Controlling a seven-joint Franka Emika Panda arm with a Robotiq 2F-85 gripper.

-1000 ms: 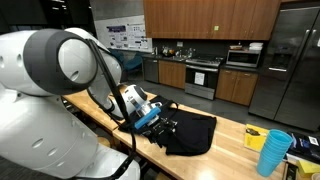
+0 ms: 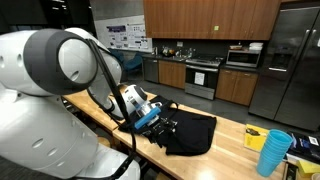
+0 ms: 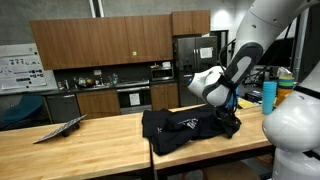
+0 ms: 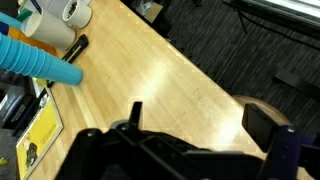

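Note:
A black cloth [image 2: 190, 134] lies spread and wrinkled over the wooden table, and in the second exterior view the same cloth [image 3: 180, 128] covers part of the tabletop near the arm. My gripper [image 2: 164, 136] hangs at the cloth's near side in the first exterior view. In the wrist view the gripper has its two fingers wide apart, so it is open with nothing between them. A dark edge of the cloth [image 4: 165, 148] shows below and between the fingers. Whether the fingers touch the cloth I cannot tell.
Stacked blue cups [image 2: 273, 153] stand at the table's right end, near a yellow item [image 2: 256, 137]. In the wrist view, blue cups [image 4: 40, 62] lie left, with a white mug [image 4: 76, 12] beyond. Bare wooden table [image 3: 70, 140] stretches left in the second exterior view.

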